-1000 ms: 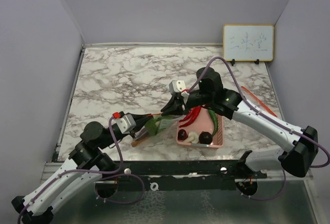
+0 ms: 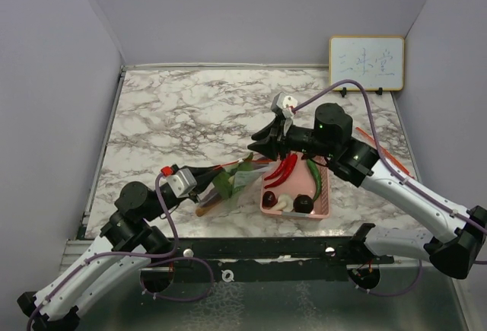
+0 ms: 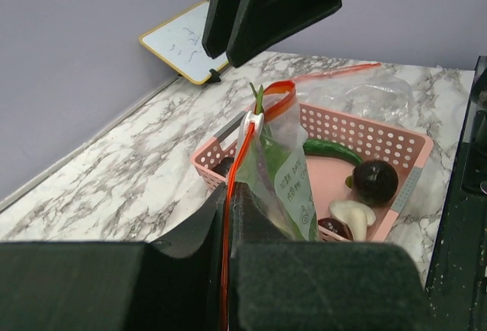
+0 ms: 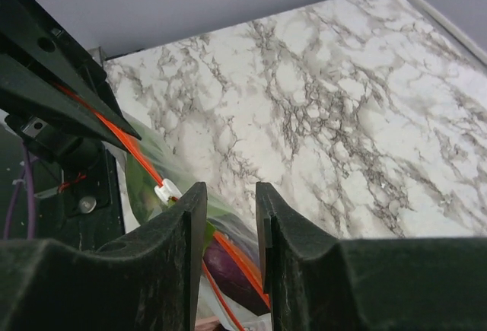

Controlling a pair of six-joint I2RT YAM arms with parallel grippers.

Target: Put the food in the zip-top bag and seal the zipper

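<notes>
A zip top bag holds leafy greens and other food, including something dark purple in the right wrist view. My left gripper is shut on the bag's red zipper strip at one end; a white slider sits on that strip. My right gripper hovers just above the bag's top, its fingers part open, the strip seen beyond them; whether it touches the bag is unclear.
A pink basket with red and green peppers, mushrooms and dark round vegetables stands right of the bag. More plastic bags lie to the right of it. A whiteboard stands at the back right. The back left of the table is clear.
My right arm has risen and turned, its gripper moving slightly right and back from the bag's top. The left arm stays almost still.
</notes>
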